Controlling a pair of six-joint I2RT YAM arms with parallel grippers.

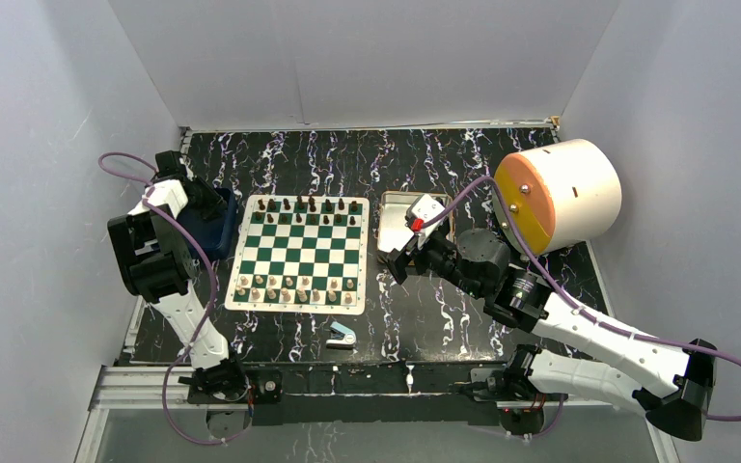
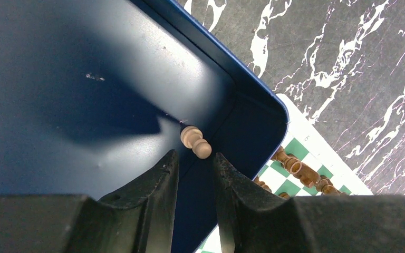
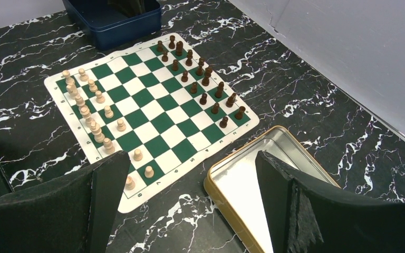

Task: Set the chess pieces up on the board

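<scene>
One light wooden pawn (image 2: 194, 140) lies in a corner of the blue bin (image 2: 227, 52), seen in the left wrist view. Just over it, my left gripper is open, its fingertips to either side of the pawn's head in that view and nothing held. On the green and white chessboard (image 1: 294, 256), dark pieces (image 1: 312, 207) fill the far rows and light pieces (image 1: 299, 294) stand along the near rows. My right gripper is open and empty, pointing toward the board and the metal tray (image 3: 232, 203).
A blue and white stapler-like object (image 1: 342, 335) lies in front of the board. The tray looks empty in the right wrist view. A big cream and yellow cylinder (image 1: 579, 198) occupies the back right. Bare marble table (image 1: 396, 159) shows behind the board.
</scene>
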